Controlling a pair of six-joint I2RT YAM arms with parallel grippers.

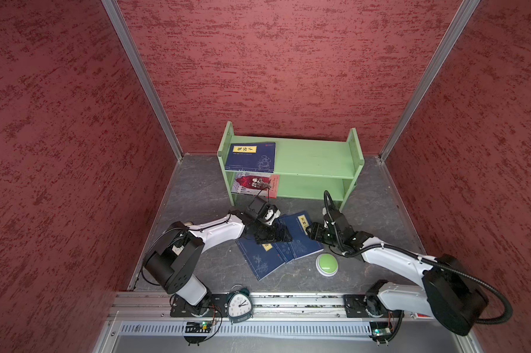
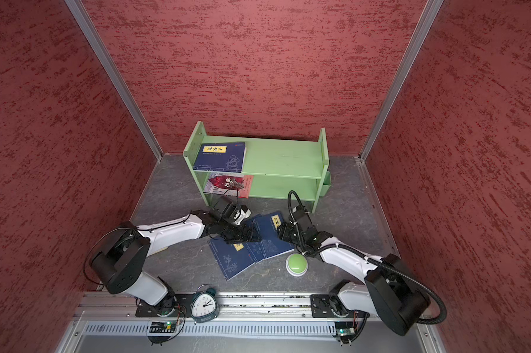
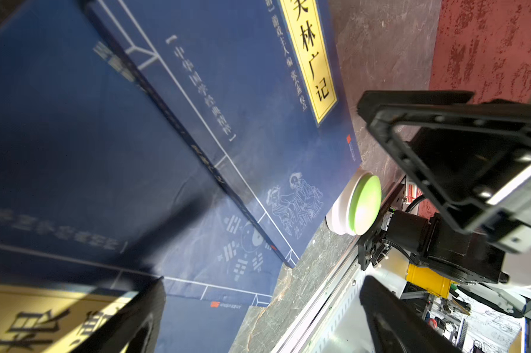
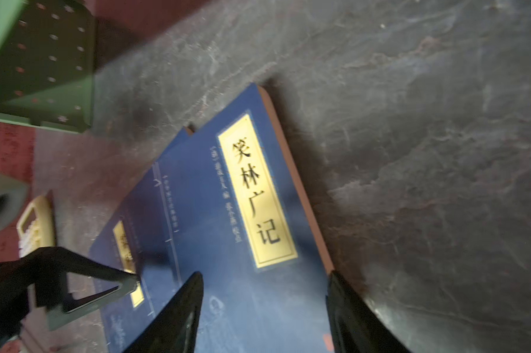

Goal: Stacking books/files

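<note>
On the table lie blue books with yellow labels, overlapping in a row: a left book (image 1: 257, 263), a right book (image 1: 303, 244), and what looks like a third showing as a blue strip (image 3: 242, 241) between them. My left gripper (image 1: 286, 234) is open above the books; one finger (image 3: 142, 320) covers part of the left book's label. At the right book's outer edge my right gripper is open, its left finger (image 4: 186, 306) over the cover and its right finger (image 4: 342, 306) around the edge. Whether either touches a book I cannot tell.
A green two-tier shelf (image 1: 318, 156) stands behind, holding a blue book (image 1: 250, 161) on top and a red-grey book (image 1: 256, 183) below, both at the left. A green button (image 1: 326, 264) sits near the right book. An alarm clock (image 1: 239, 307) stands in front.
</note>
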